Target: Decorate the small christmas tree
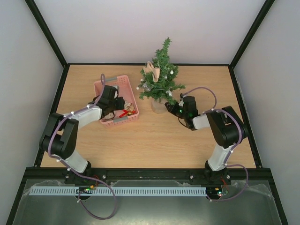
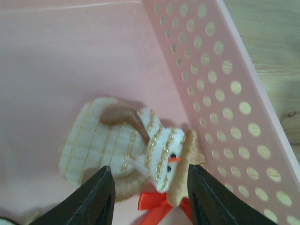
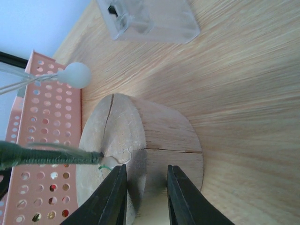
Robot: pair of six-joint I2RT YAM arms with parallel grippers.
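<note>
The small green tree (image 1: 161, 75) stands at the back centre, bearing a beige bow (image 1: 151, 71) and several small white balls. Its round wooden base (image 3: 168, 136) fills the middle of the right wrist view. My right gripper is closed down on the base's edge, wood showing between its fingers. Inside the pink basket (image 1: 132, 93), my left gripper is part open above the ornaments. Between and beyond its fingers lie a snowman ornament (image 2: 164, 157), a striped cream ornament (image 2: 89, 140) and a red ribbon (image 2: 152, 201); none is gripped.
The basket's perforated side wall (image 2: 222, 84) rises right beside the left gripper's ornaments. A clear plastic box (image 3: 154, 18) lies beyond the tree base. Bare table (image 1: 140, 145) stretches across the front.
</note>
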